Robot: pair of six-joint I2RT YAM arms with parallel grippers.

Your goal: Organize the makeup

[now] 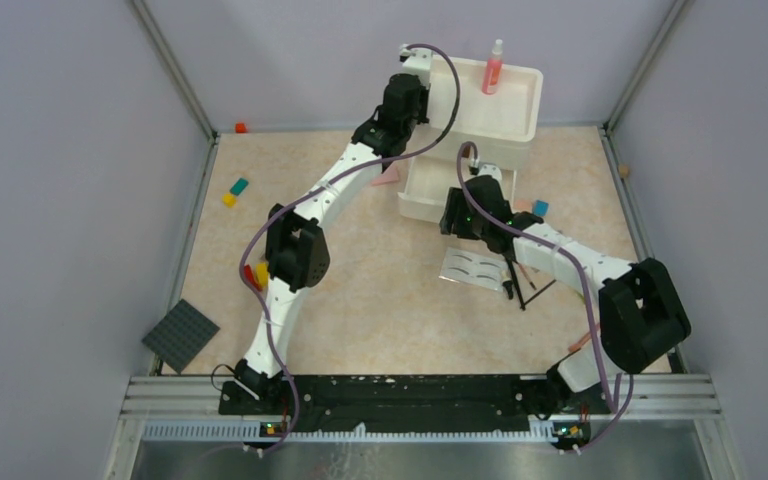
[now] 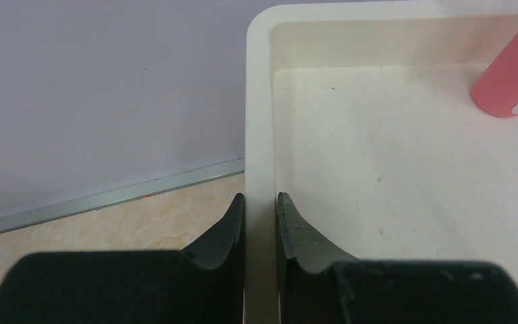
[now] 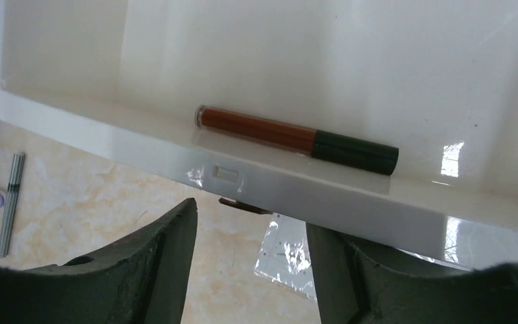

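A white two-tier organizer (image 1: 500, 110) stands at the back, a pink bottle (image 1: 492, 72) on its top. My left gripper is shut on the top tray's left rim (image 2: 260, 135). The lower drawer (image 1: 422, 205) is pulled out; in the right wrist view a brown tube with dark cap (image 3: 256, 127) lies inside it. My right gripper stands open at the drawer's front wall (image 3: 162, 162), whose handle sits between and just beyond the fingertips.
An eyelash sheet (image 1: 470, 268), brushes (image 1: 518, 285) and small items lie right of centre. Coloured blocks (image 1: 235, 192) and a dark mat (image 1: 180, 335) are on the left. The middle front of the table is clear.
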